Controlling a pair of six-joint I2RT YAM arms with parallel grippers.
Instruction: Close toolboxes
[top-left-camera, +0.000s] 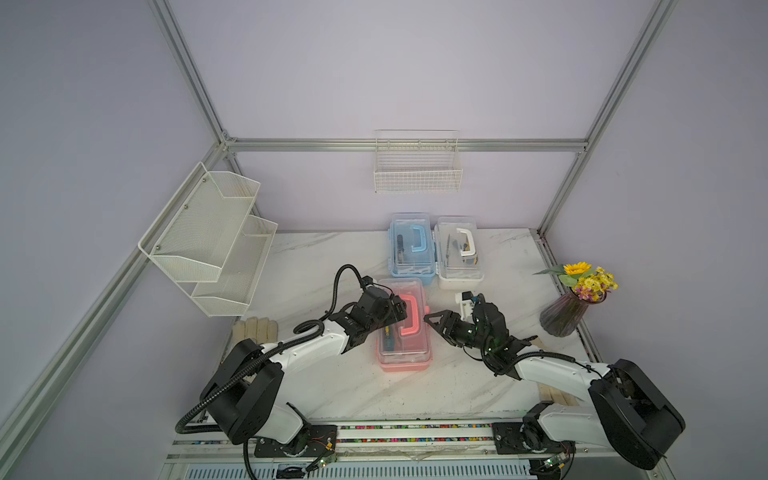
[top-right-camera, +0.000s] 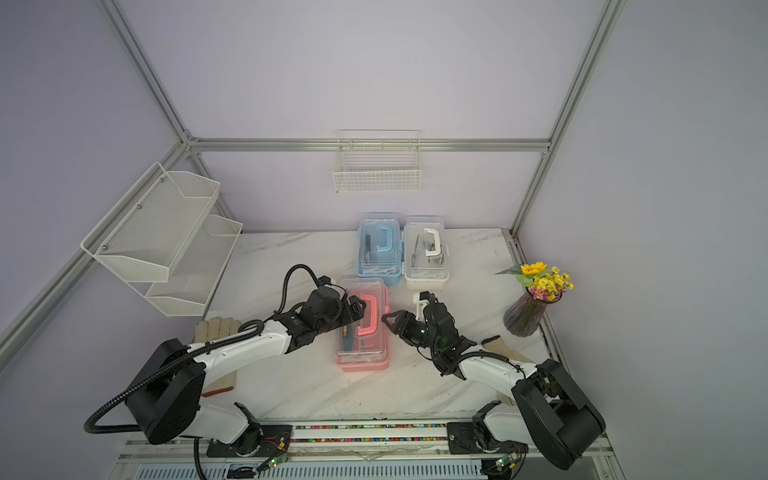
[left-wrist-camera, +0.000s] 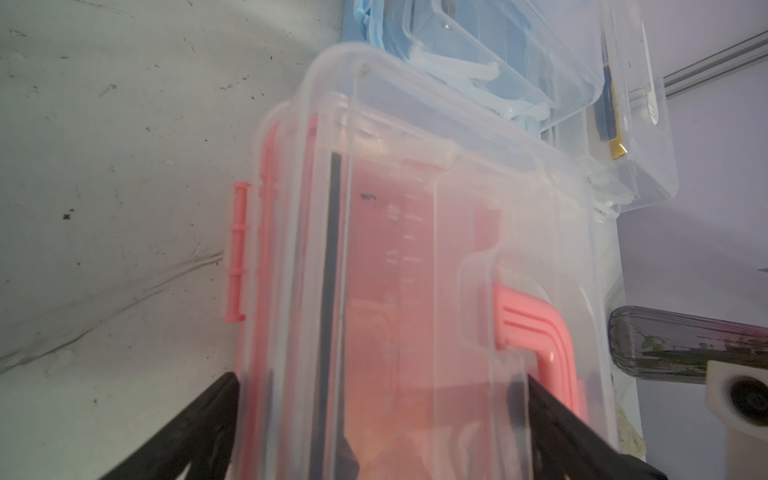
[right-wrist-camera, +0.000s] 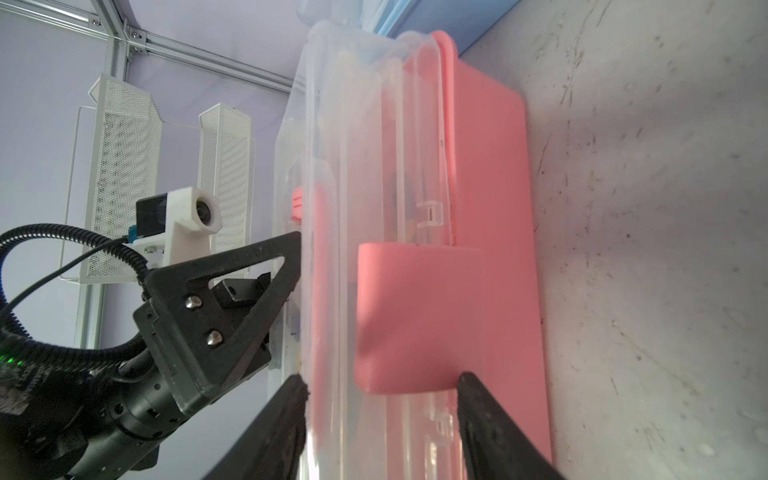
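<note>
The pink toolbox (top-left-camera: 404, 352) lies in the middle of the table, its clear lid (left-wrist-camera: 392, 264) down over the pink base. Above the lid, by the pink handle (left-wrist-camera: 537, 320), my left gripper is open, its blurred fingers spread wide over the box. My right gripper stands at the box's right side, fingers apart, one tip by the lid and the other by the lower edge of the pink latch (right-wrist-camera: 416, 320). Whether that latch is snapped cannot be seen. Behind stand the blue toolbox (top-left-camera: 412, 246) and white toolbox (top-left-camera: 457, 252), lids down.
A vase of flowers (top-left-camera: 564, 312) stands at the table's right edge. Gloves (top-left-camera: 256, 329) lie at the left. A mesh shelf (top-left-camera: 208, 240) hangs on the left wall, a wire basket (top-left-camera: 417, 172) at the back. The table's front strip is clear.
</note>
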